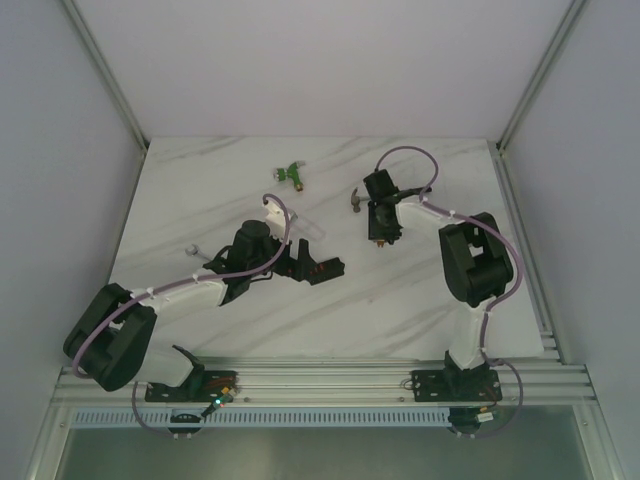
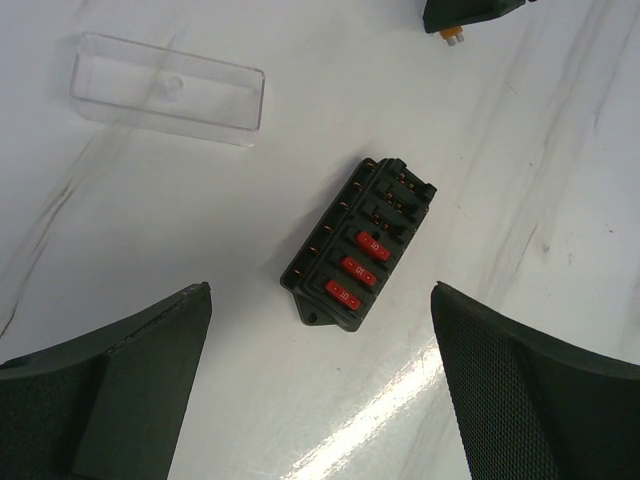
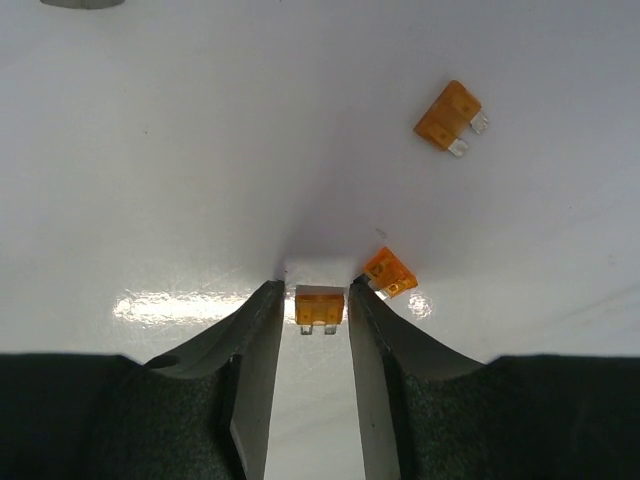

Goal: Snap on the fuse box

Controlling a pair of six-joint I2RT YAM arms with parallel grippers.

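The black fuse box, holding red fuses, lies on the table under my open left gripper, whose fingers are wide apart with nothing between them. A clear lid lies at upper left of the left wrist view. In the right wrist view, my part-open right gripper is low over an orange fuse, one fingertip on either side of it; whether they touch it I cannot tell. A second orange fuse lies just right of the fingertips, and a third farther up.
A small hammer lies behind the right gripper, and a green tool at the back middle. A metal tool is at left. The front middle of the table is clear.
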